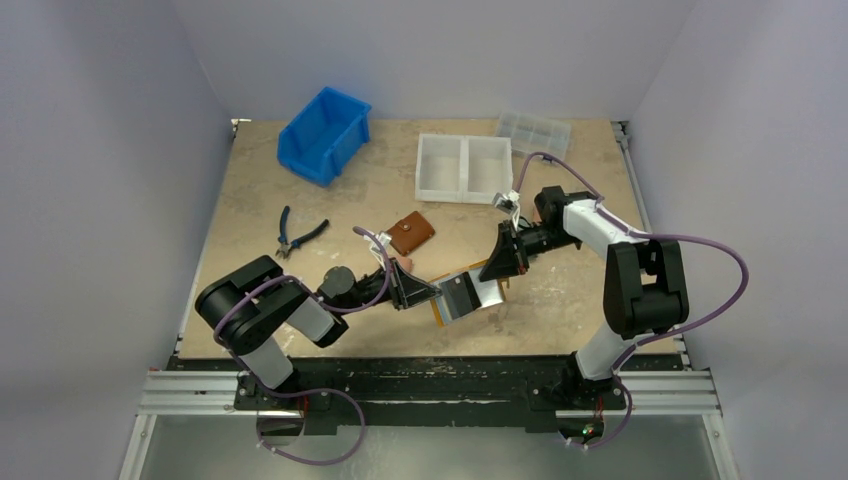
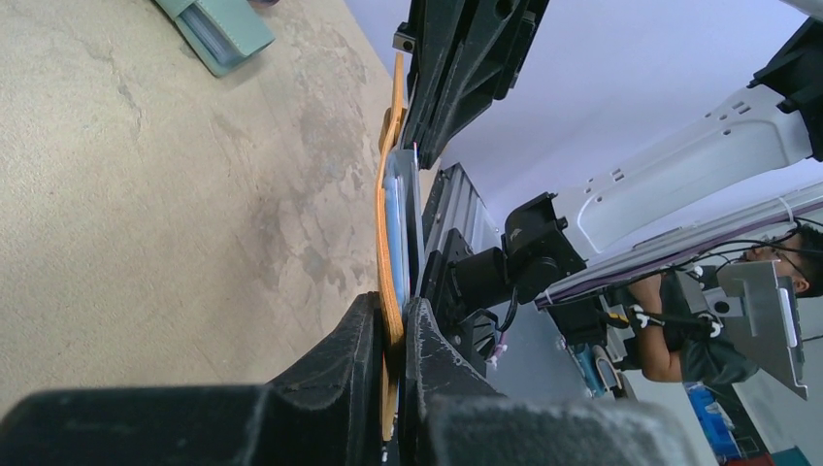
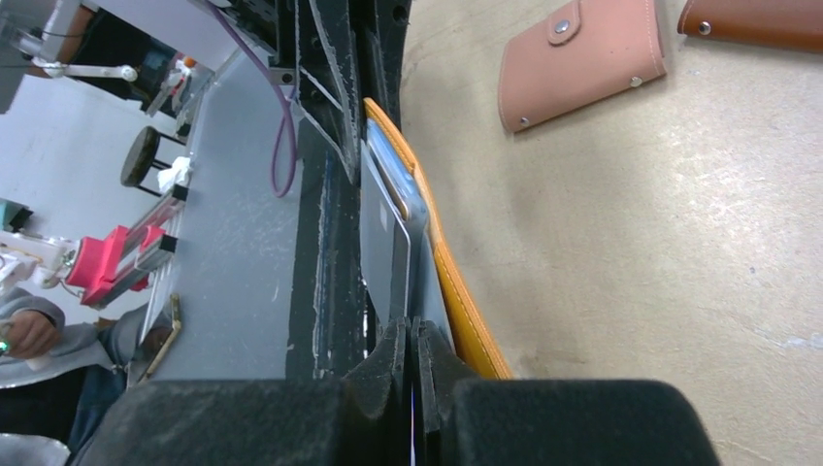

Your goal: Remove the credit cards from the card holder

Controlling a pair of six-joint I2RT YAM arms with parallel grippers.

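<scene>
An orange card holder (image 2: 386, 262) is held roughly flat, card side up, between the two grippers, with grey and light blue cards (image 3: 393, 194) along its inner side; in the top view the cards (image 1: 460, 295) show dark and white. My left gripper is shut on the holder with its cards. My right gripper is at the other end, its fingertips close together at the cards; whether anything is between them is unclear.
A pink wallet (image 3: 582, 73), a brown wallet (image 1: 410, 232), pliers (image 1: 300, 238), a blue bin (image 1: 312, 150), a white two-part tray (image 1: 440, 190) and a clear box (image 1: 533, 130) lie around. The table's front is clear.
</scene>
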